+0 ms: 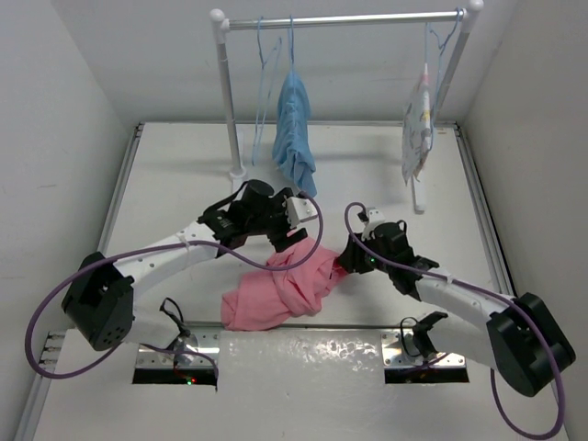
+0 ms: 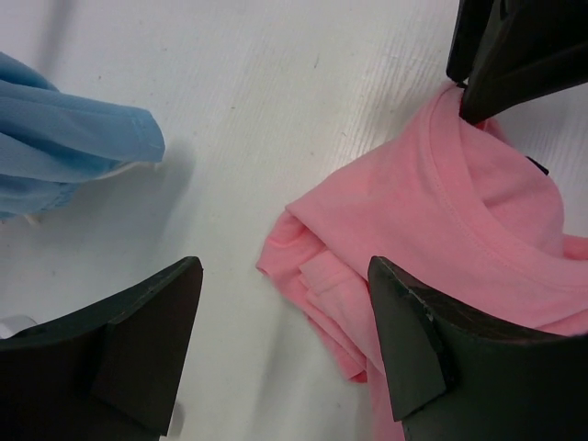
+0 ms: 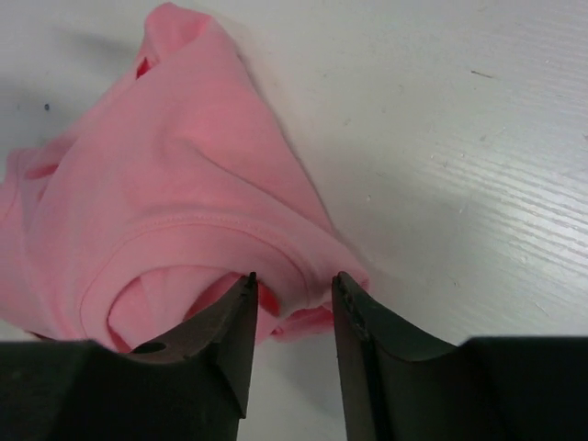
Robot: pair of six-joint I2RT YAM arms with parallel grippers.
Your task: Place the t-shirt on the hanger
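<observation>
A crumpled pink t-shirt (image 1: 278,292) lies on the table between the two arms. In the top view my left gripper (image 1: 292,237) hovers over its far end; in the left wrist view its fingers (image 2: 138,354) stand wide apart with no cloth gripped. My right gripper is at the shirt's right edge, its fingers part open around a fold of the pink collar edge (image 3: 289,276). Whether both fingertips press on the cloth is unclear. An empty light blue hanger (image 1: 266,92) hangs from the rack's rod at the left.
A blue garment (image 1: 293,133) hangs on the rack (image 1: 349,21) close behind my left gripper. A patterned garment (image 1: 417,129) hangs at the rack's right end. Free table surface lies right of and behind the shirt.
</observation>
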